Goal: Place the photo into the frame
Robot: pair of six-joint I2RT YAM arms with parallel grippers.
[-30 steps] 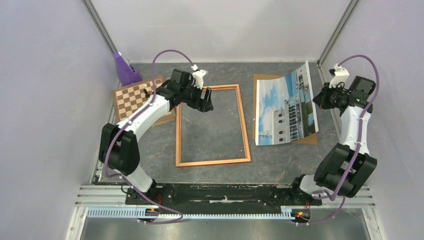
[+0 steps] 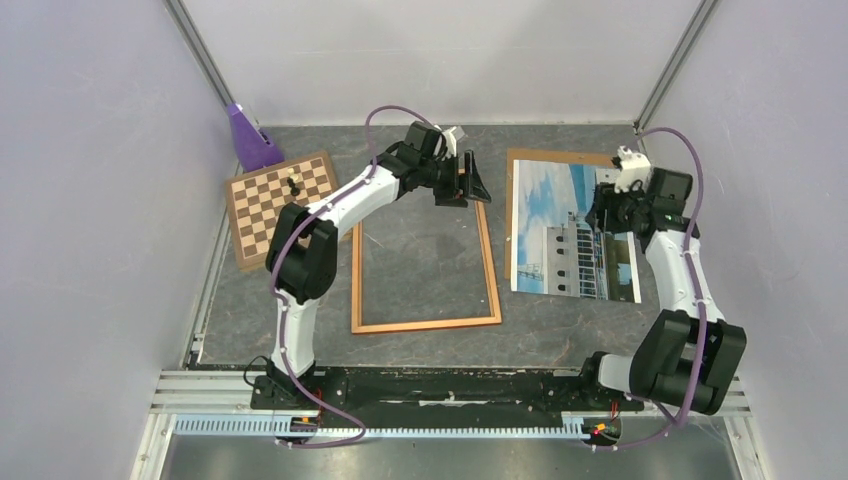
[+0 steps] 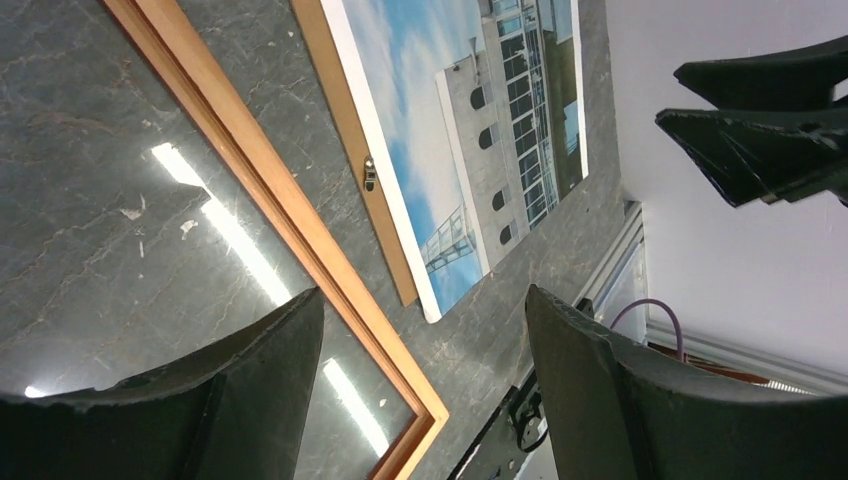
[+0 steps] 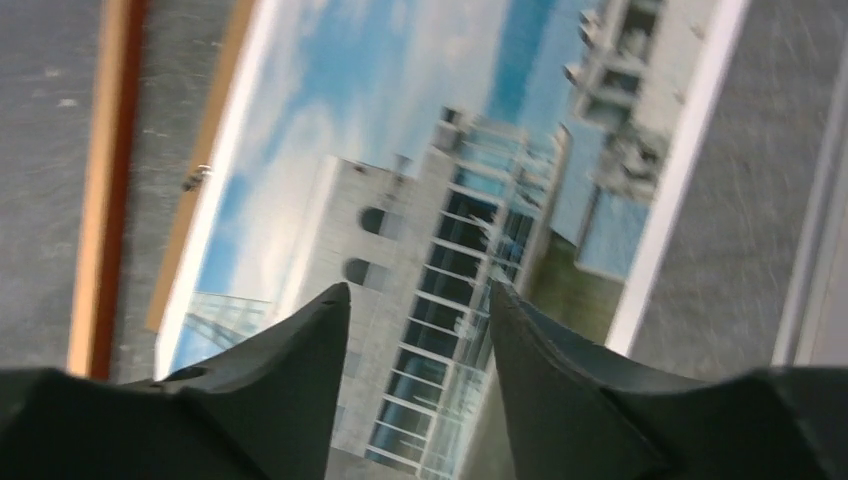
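The photo (image 2: 548, 230) of a white building under blue sky lies flat on a brown backing board (image 2: 525, 155) to the right of the empty wooden frame (image 2: 487, 270). My left gripper (image 2: 463, 185) is open over the frame's upper right corner; in the left wrist view its fingers flank bare table and the frame's side. My right gripper (image 2: 605, 205) hangs over the photo's right part, its fingers apart with only the blurred photo seen below them in the right wrist view.
A chessboard (image 2: 260, 210) with pieces and a purple object (image 2: 250, 140) sit at the left. Walls bound the table, with bare surface along its front edge.
The photo's right side, lifted earlier, now lies flat. My right gripper has moved leftward over it and opened. My left arm has reached rightward toward the frame's upper right corner.
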